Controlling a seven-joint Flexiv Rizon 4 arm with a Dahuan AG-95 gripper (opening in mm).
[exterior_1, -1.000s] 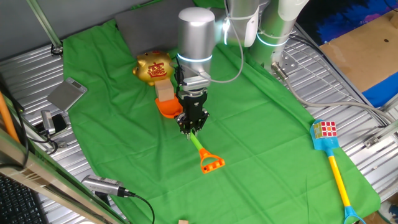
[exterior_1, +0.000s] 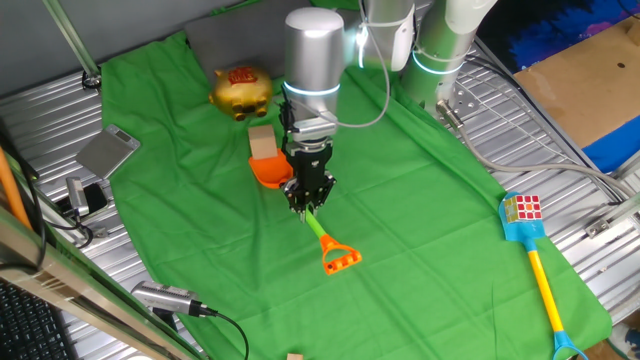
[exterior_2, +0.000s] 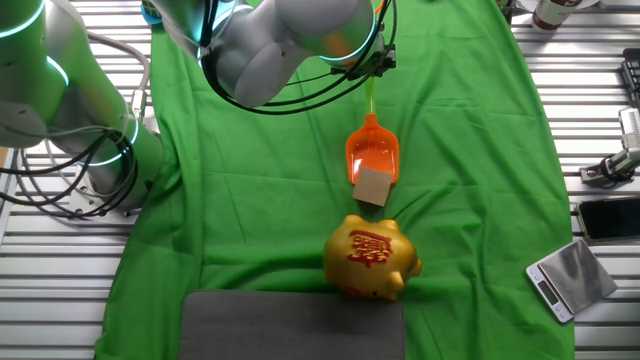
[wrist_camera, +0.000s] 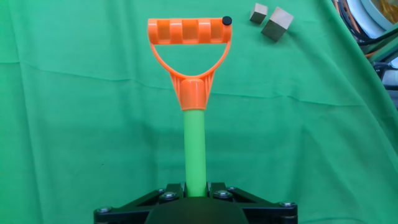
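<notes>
A toy shovel with an orange scoop (exterior_2: 368, 150), a green shaft (wrist_camera: 195, 146) and an orange handle (wrist_camera: 189, 31) lies along the green cloth. My gripper (exterior_1: 309, 203) is shut on its shaft, with fingers close on both sides in the wrist view. A tan wooden block (exterior_2: 373, 186) rests at the scoop's front edge, partly over it. Right behind the block is a golden piggy bank (exterior_1: 241, 92), tipped so that its underside faces exterior view 1. The arm hides part of the shaft in both exterior views.
A blue and yellow shovel (exterior_1: 541, 275) bears a Rubik's cube (exterior_1: 522, 208) at the right. Two small blocks (wrist_camera: 277, 24) lie past the handle. A dark grey pad (exterior_2: 290, 325) is behind the piggy bank; a small scale (exterior_1: 108, 152) stands left. Mid-cloth right is clear.
The piggy bank has shifted back and tipped over from upright. The block and shovel have moved slightly toward it, along with my gripper.
</notes>
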